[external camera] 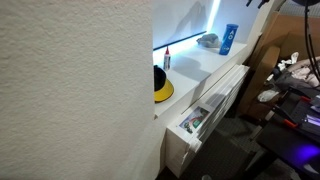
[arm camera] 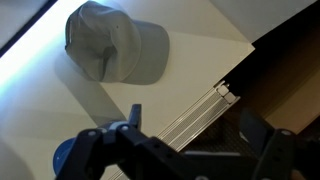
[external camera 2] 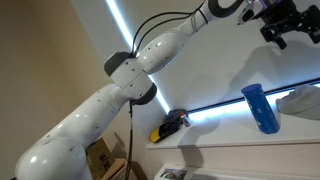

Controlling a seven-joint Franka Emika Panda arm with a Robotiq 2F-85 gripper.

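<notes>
My gripper (external camera 2: pixel 299 42) is open high over the white ledge, with nothing between its fingers in the exterior view 2. In the wrist view its two dark fingers (arm camera: pixel 134 116) stand wide apart. A tall blue cup (external camera 2: pixel 260 108) is upright on the ledge, below the gripper and apart from it; only its rounded edge shows at the lower left of the wrist view. Beside the cup rests a grey cap (arm camera: pixel 105 42), also visible in the exterior view 1. A drawer (external camera: pixel 193 128) under the ledge is pulled out, with small items inside.
A black and yellow object (external camera: pixel 162 86) and a small bottle with a red tip (external camera: pixel 167 60) occupy the ledge's other end. Bare ledge (external camera: pixel 190 72) lies between them and the cup. A dark table (external camera: pixel 290 145) stands at the right.
</notes>
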